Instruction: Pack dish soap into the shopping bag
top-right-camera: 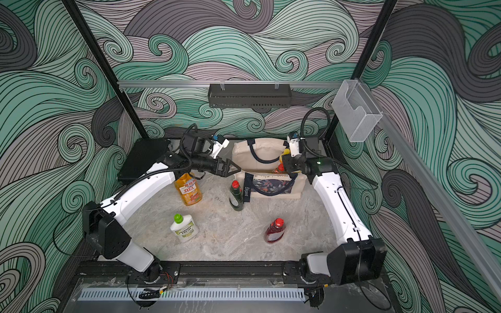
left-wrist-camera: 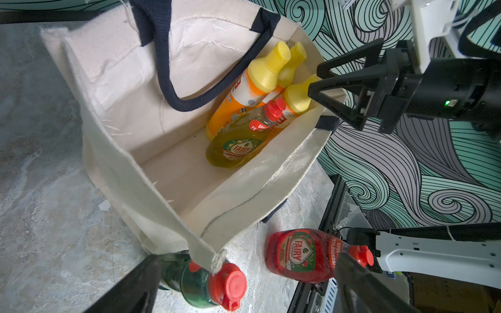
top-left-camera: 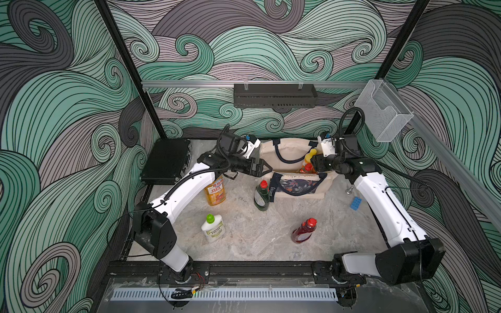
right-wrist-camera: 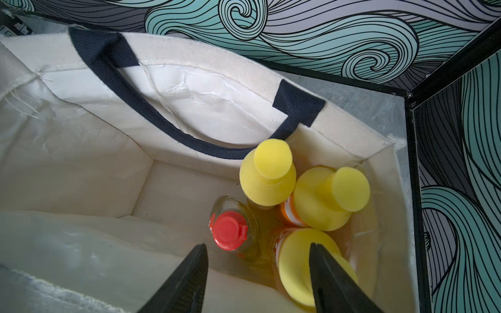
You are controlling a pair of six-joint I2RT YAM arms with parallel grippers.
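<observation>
The canvas shopping bag (left-wrist-camera: pixel 130 130) holds several yellow-capped bottles (right-wrist-camera: pixel 268 174) and a red-capped Fairy bottle (right-wrist-camera: pixel 229 229) at its right end. My right gripper hangs over that end, fingers apart, nothing seen held between them. My left gripper is open at the bag's left side, above a green red-capped soap bottle (top-left-camera: pixel 262 198) standing outside against the bag. A red Fairy bottle (top-left-camera: pixel 302 234) stands at front right, a white green-capped bottle (top-left-camera: pixel 212 229) at front left, and an orange bottle (top-right-camera: pixel 189 193) under my left arm.
A black case (top-left-camera: pixel 162 161) sits at back left. A blue toy brick (top-left-camera: pixel 355 203) lies at the right. The front middle of the table (top-left-camera: pixel 255 234) is clear. A wire basket (top-left-camera: pixel 381 114) hangs at upper right.
</observation>
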